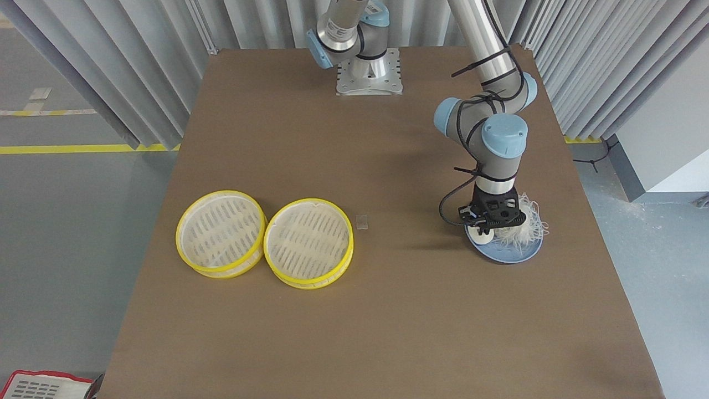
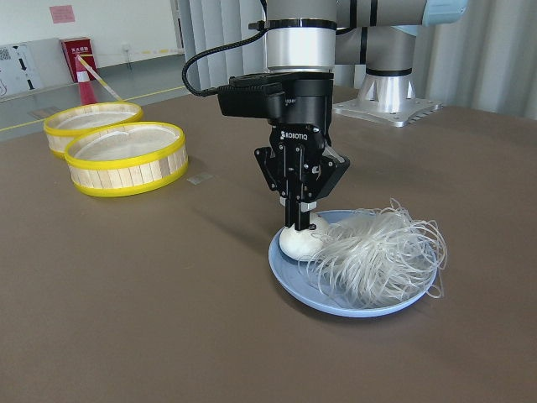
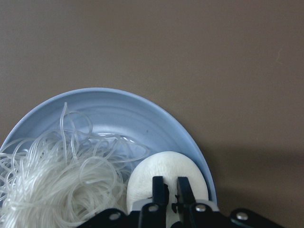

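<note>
A blue plate [image 2: 294, 277] at the right of the table holds a white round item [image 2: 302, 243], like a bun, beside a tangle of translucent white noodle-like strands [image 3: 66, 190]. My gripper is down at the white item, its black fingers close together over it, as the left view [image 2: 298, 218] also shows. Whether the fingertips grip the item is unclear. In the front view the gripper [image 1: 483, 223] partly hides that item.
Two yellow-rimmed round steamer baskets [image 1: 309, 240] [image 1: 219, 233] sit left of centre on the brown table [image 1: 385, 319]. The base of my own arm [image 1: 369, 83] stands at the back. The front of the table is clear.
</note>
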